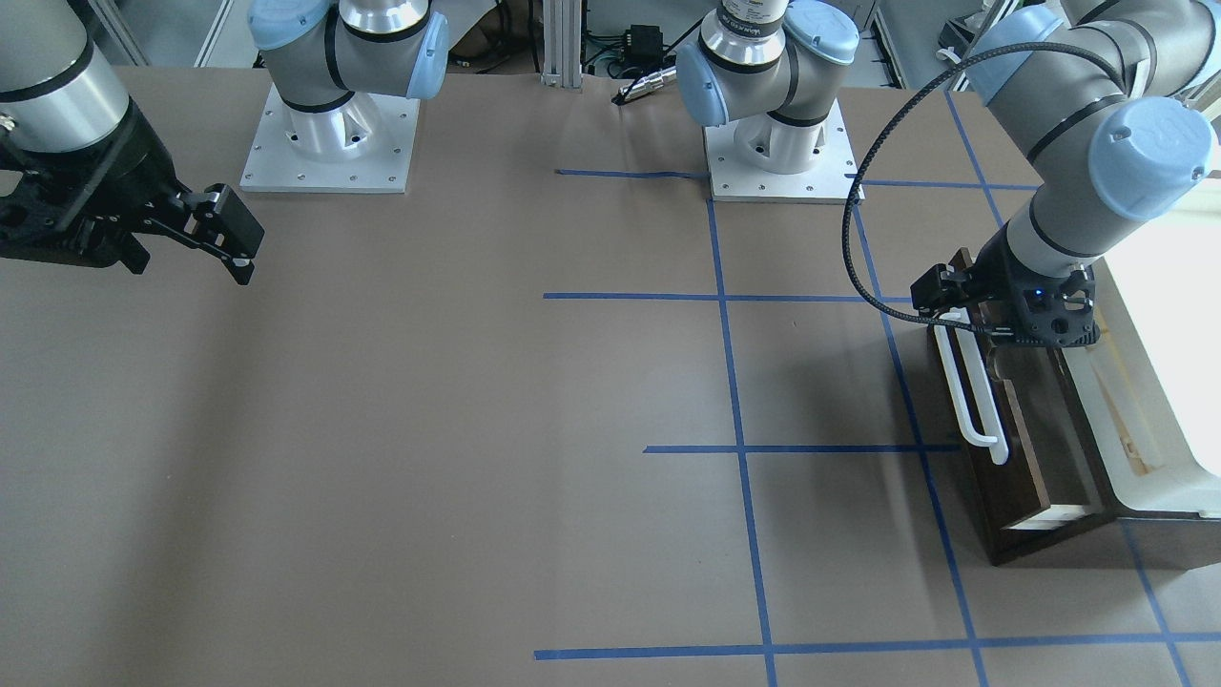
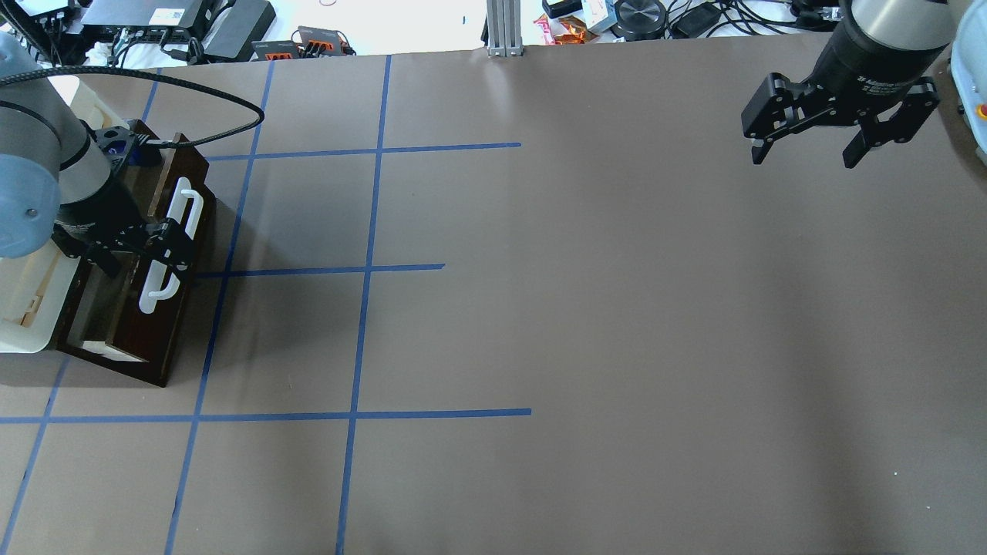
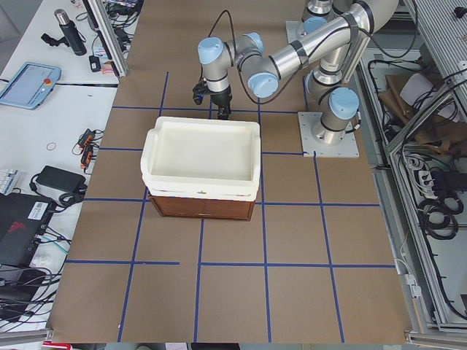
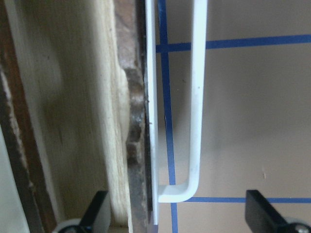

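Observation:
A dark wooden box (image 1: 1019, 492) with a drawer and a white handle (image 1: 973, 412) stands at the right in the front view, under a white tray (image 3: 201, 157). My gripper (image 2: 139, 240) hangs over the drawer beside the handle. In the left wrist view its two fingertips (image 4: 260, 208) are spread wide, one either side of the drawer front and white handle (image 4: 194, 121), with nothing held. The drawer shows a pale, bare interior (image 4: 63, 121).
Another arm's black gripper (image 2: 842, 111) is at the far side, well away. More arm bases stand at the back of the front view. The taped tabletop (image 1: 458, 435) is clear in the middle. A black cable loops from my arm.

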